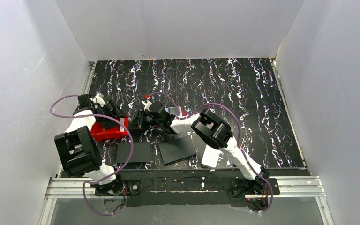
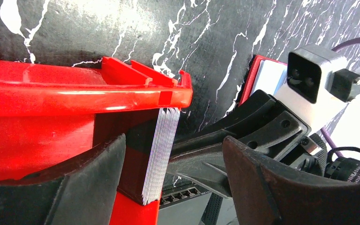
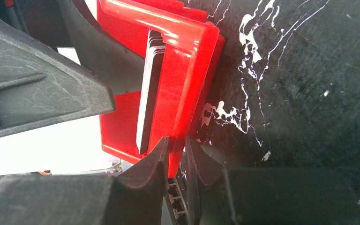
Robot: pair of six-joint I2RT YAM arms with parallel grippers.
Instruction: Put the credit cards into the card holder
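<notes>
A red card holder point(image 1: 104, 132) lies at the left of the table, its red walls around a stack of cards with pale edges, also visible as the stack point(image 3: 147, 93) in the right wrist view. My left gripper is over the holder with its fingers apart, open, beside the stack. My right gripper point(image 1: 138, 121) is at the holder's right side; in its wrist view the fingertips point(image 3: 159, 154) are close together at the red wall. Whether anything is between them is unclear.
A second red object with light contents point(image 2: 261, 79) lies partly hidden under the right arm. Dark flat pieces point(image 1: 133, 152) and a white flat object point(image 1: 210, 156) lie along the front. The back of the table is clear.
</notes>
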